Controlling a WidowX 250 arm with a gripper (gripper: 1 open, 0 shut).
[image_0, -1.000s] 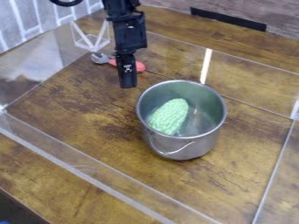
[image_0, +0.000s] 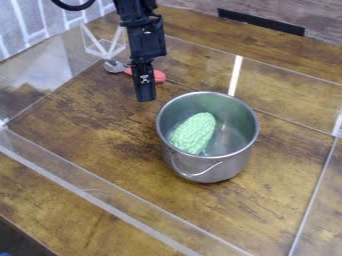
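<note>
My black gripper (image_0: 146, 93) hangs in the upper middle above the wooden tabletop, its fingers shut with nothing visible between them. Just to its lower right stands a steel pot (image_0: 227, 160) with a wire handle, and a pale green corn-like object (image_0: 193, 134) lies inside it. A red object (image_0: 158, 76) lies behind the gripper, partly hidden by it.
A silvery metal object (image_0: 115, 66) lies at the back beside the red one. The wooden table (image_0: 80, 180) is clear at the front left and at the right. Clear panels or edges border the left and front.
</note>
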